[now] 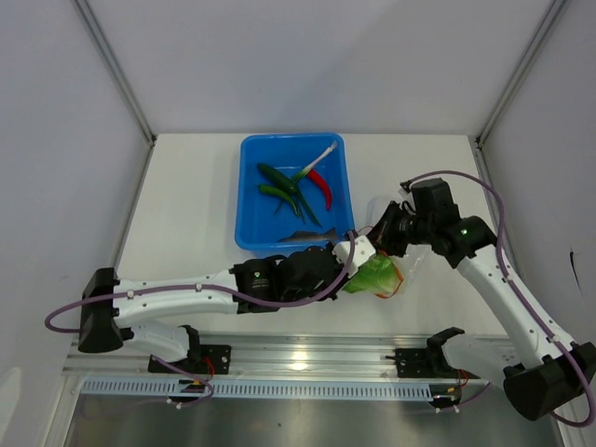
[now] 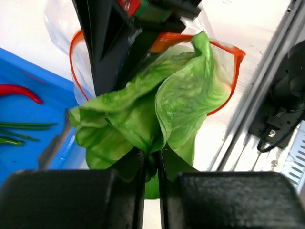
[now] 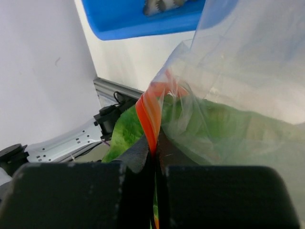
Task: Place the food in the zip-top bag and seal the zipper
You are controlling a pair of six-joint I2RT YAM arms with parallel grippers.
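A green lettuce leaf (image 2: 186,90) is bunched at the orange-rimmed mouth of the clear zip bag (image 3: 248,67). My left gripper has its fingers around the lower part of the leaf, close together. My right gripper is shut on the orange zipper edge of the bag, with lettuce showing behind the film. In the top view both grippers meet over the lettuce right of the blue bin.
The blue bin (image 1: 251,196) holds green peppers, a red chili (image 1: 321,186), a spring onion and a dark blade-like item. The table (image 1: 177,205) is clear at the left.
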